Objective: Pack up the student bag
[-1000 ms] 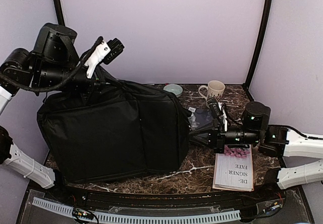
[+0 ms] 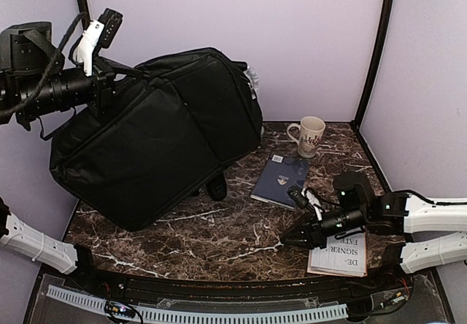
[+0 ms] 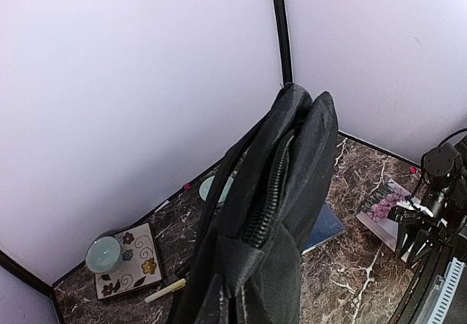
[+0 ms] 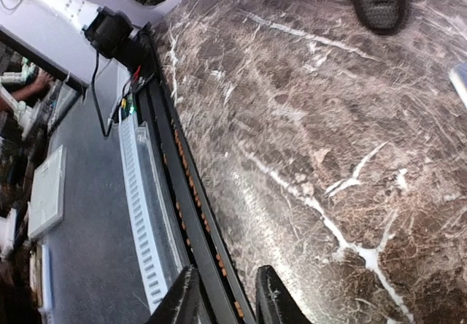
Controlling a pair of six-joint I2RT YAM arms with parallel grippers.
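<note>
A large black bag [image 2: 157,141] hangs tilted above the marble table, held near its zipped top by my left gripper [image 2: 109,76]. In the left wrist view the fingers are closed on the black fabric [image 3: 266,222] beside the zip. My right gripper [image 2: 292,236] is low over the front right of the table, apart from the bag, near a book with "DESIGNER FATE" [image 2: 337,255] on it. In the right wrist view its two fingertips [image 4: 188,280] stand apart with nothing between them. A dark blue notebook [image 2: 281,178] lies behind it.
A mug [image 2: 311,134] stands at the back right. The left wrist view shows a floral board [image 3: 131,273] with a pale bowl [image 3: 103,255] and a yellow stick [image 3: 164,291]. The front middle of the table is bare. Walls bound the back and sides.
My left gripper has risen and moved left, lifting and tilting the bag off the front of the table. The right gripper has moved down, away from the bag, uncovering the notebook.
</note>
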